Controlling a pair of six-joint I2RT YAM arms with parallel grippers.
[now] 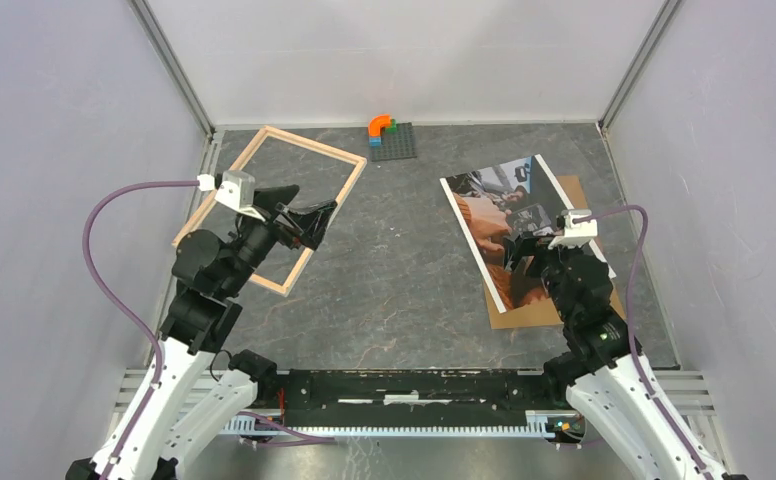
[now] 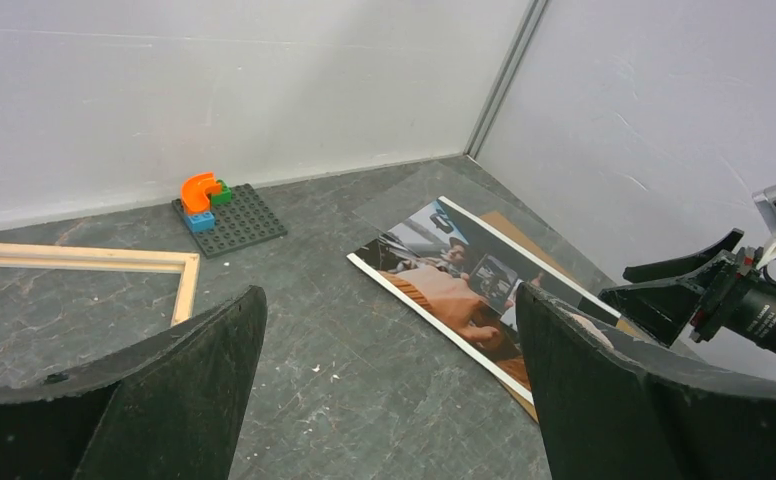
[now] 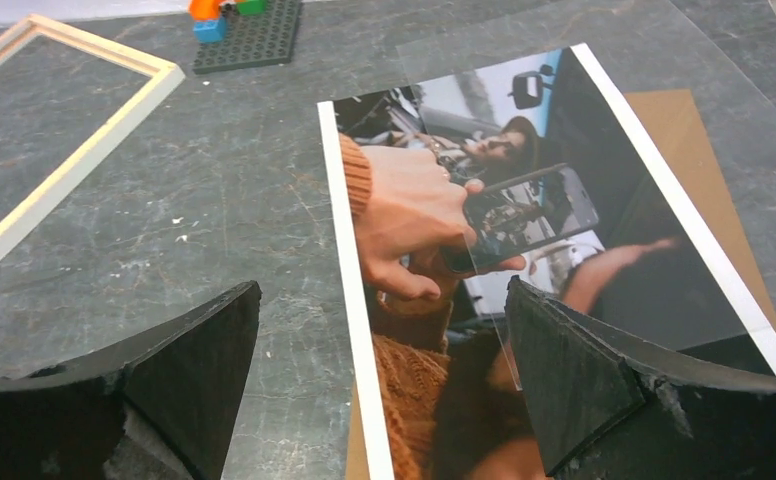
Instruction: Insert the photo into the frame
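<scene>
The photo [image 1: 492, 222], showing hands and a phone between white side borders, lies flat on the right of the floor. Beneath it a brown backing board [image 1: 530, 316] sticks out at the side and corner. A clear sheet [image 3: 684, 60] seems to overlap the photo and the floor behind it. On the left lies the empty wooden frame [image 1: 316, 146]. My left gripper [image 1: 316, 222] hovers over the frame's right side, open and holding nothing. Above the photo my right gripper [image 1: 517, 252] stands open, its fingers [image 3: 194, 375] apart with nothing between them.
A dark studded plate [image 1: 394, 145] with an orange curved piece [image 1: 379, 124] and blue and green bricks sits at the back middle. Between frame and photo the grey floor [image 1: 394, 260] is clear. White walls enclose the back and sides.
</scene>
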